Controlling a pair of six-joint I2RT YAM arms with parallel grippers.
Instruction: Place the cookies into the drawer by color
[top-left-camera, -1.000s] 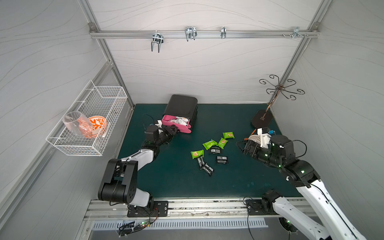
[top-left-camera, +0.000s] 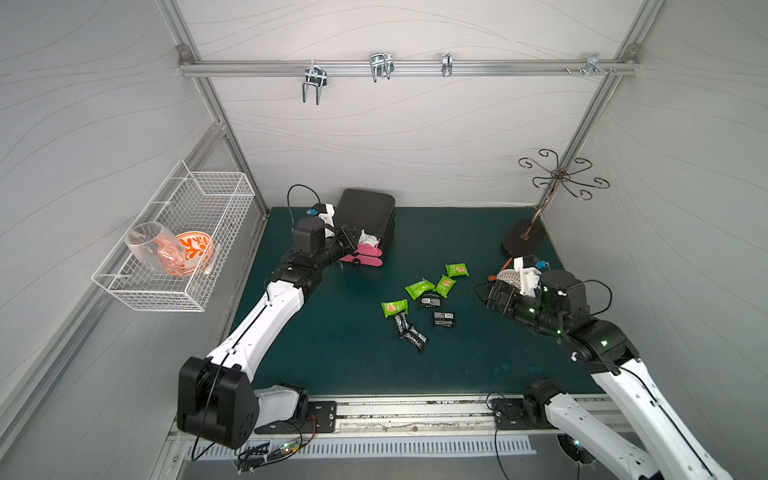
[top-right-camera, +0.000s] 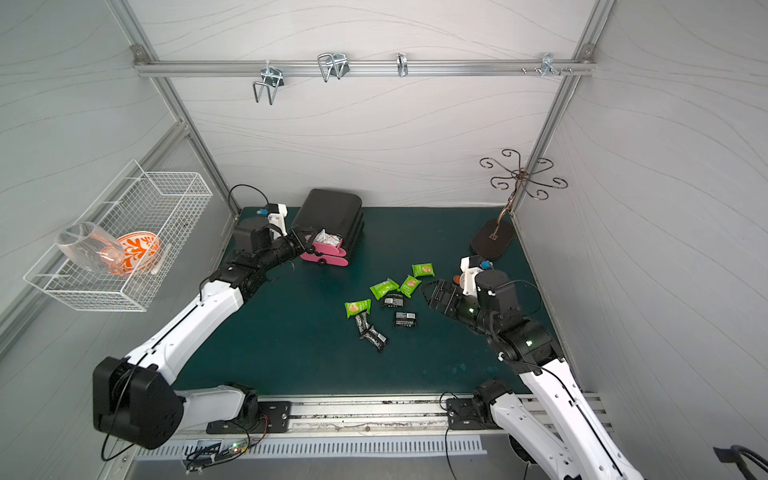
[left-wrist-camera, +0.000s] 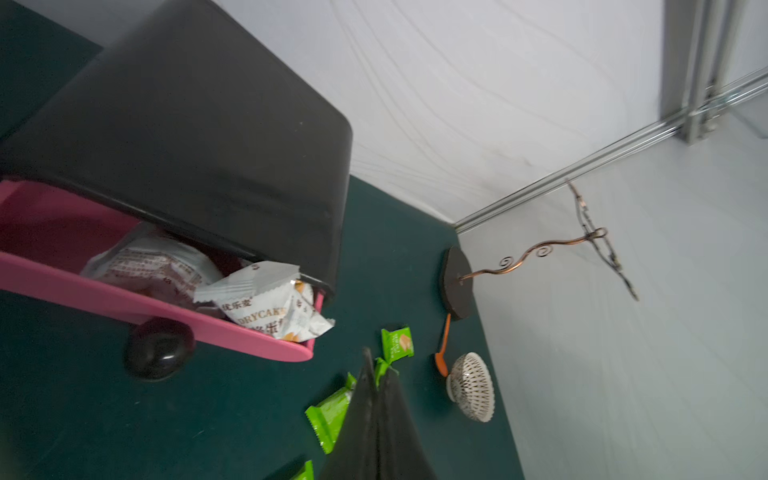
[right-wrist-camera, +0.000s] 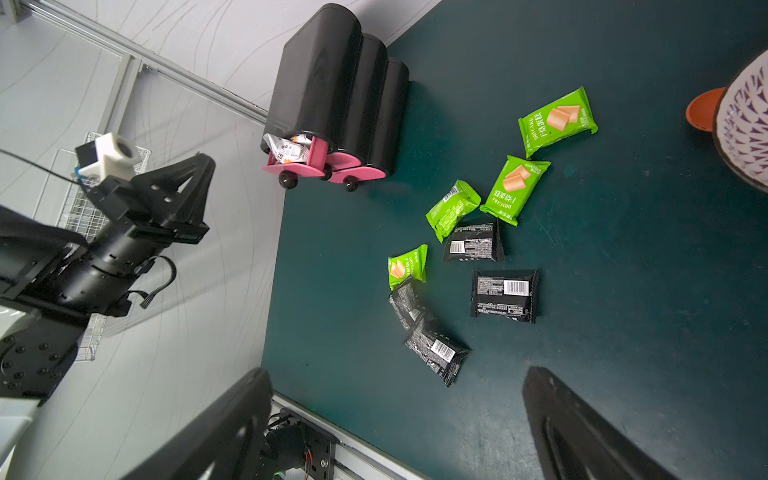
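The black drawer unit stands at the back left, its pink top drawer pulled partly out. Inside that drawer lie white-wrapped cookies, one poking above the front edge. A second pink drawer front shows below it, shut. My left gripper is shut, nothing visible between its fingers, raised in front of the drawer unit. Green-wrapped cookies and black-wrapped cookies lie loose mid-table. Off to their right, my right gripper hangs open and empty, its fingers spread wide.
A patterned bowl and an orange spoon lie at the right, near a metal stand. A white wire basket with a glass and a bowl hangs on the left wall. The front table is clear.
My left gripper has risen and shifted slightly toward the drawer unit, its arm extending. The top drawer is further in now than about a second ago. The right arm stays nearly still.
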